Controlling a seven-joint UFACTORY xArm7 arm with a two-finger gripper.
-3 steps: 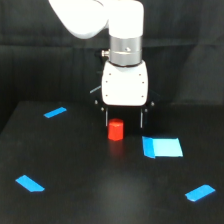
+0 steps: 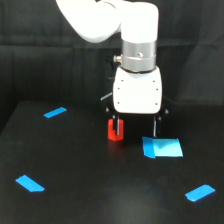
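Observation:
A small red block (image 2: 115, 130) stands on the dark table, a little left of the gripper's middle. My white gripper (image 2: 137, 128) points down above the table, its fingers wide open with no object seen between them. Its left finger (image 2: 117, 124) overlaps the red block in the view and hides part of it; whether they touch I cannot tell. Over by the light blue piece (image 2: 166, 148) is the right finger.
Blue tape strips mark the table at the back left (image 2: 56, 111), the front left (image 2: 30, 184) and the front right (image 2: 200, 193). Dark cloth hangs behind. Much of the front table is clear.
The gripper has shifted right and slightly down, so its left finger now overlaps the red block. The block and blue pieces have not visibly moved.

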